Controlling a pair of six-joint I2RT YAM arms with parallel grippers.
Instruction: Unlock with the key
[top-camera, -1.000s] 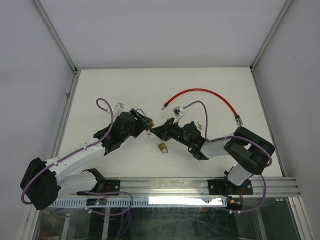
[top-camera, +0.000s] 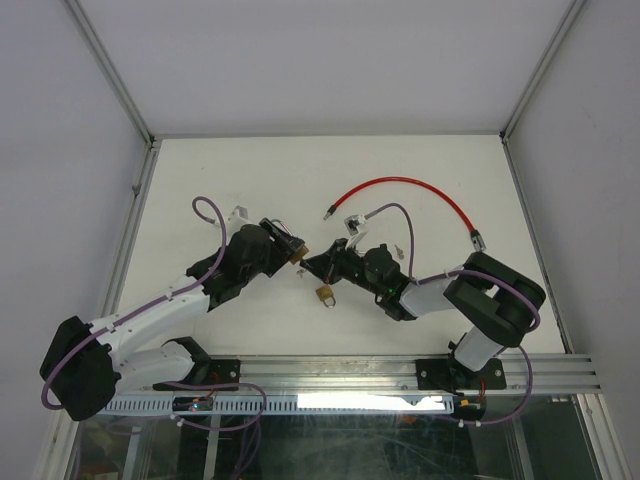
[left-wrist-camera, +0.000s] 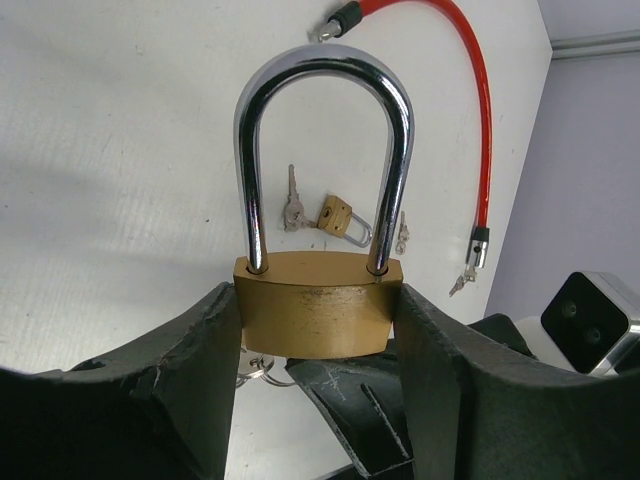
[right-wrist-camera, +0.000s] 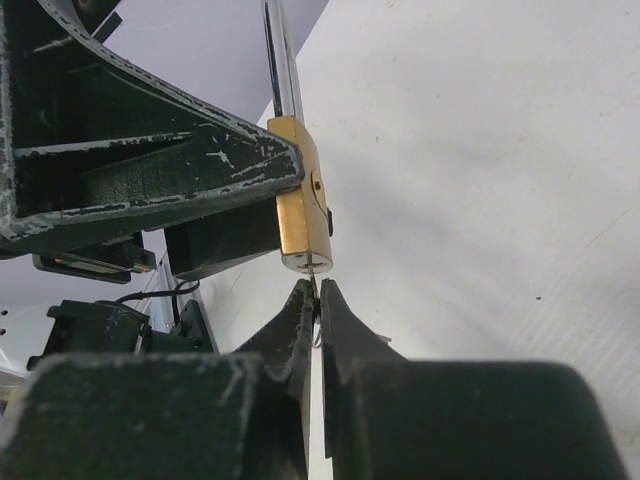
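Observation:
A brass padlock (left-wrist-camera: 318, 310) with a chrome shackle (left-wrist-camera: 325, 65) is clamped in my left gripper (top-camera: 292, 245). Both shackle legs sit in the body. Edge-on in the right wrist view, the padlock (right-wrist-camera: 304, 205) has its bottom face toward my right gripper. The fingertips of that gripper are closed on a thin key (right-wrist-camera: 312, 279), whose blade meets the slot in the padlock's bottom; how deep it sits cannot be told. In the left wrist view a key ring (left-wrist-camera: 262, 368) hangs below the padlock, partly hidden.
On the table lie a small brass padlock (top-camera: 325, 294), loose keys (left-wrist-camera: 293, 208), another small key (left-wrist-camera: 402, 236) and a red cable lock (top-camera: 400, 180) curving at the back right. The table (top-camera: 230, 165) is clear at the back left.
The keys hanging at the right gripper's tips have shifted slightly. The right arm has moved very slightly leftward; the left arm and padlock look still.

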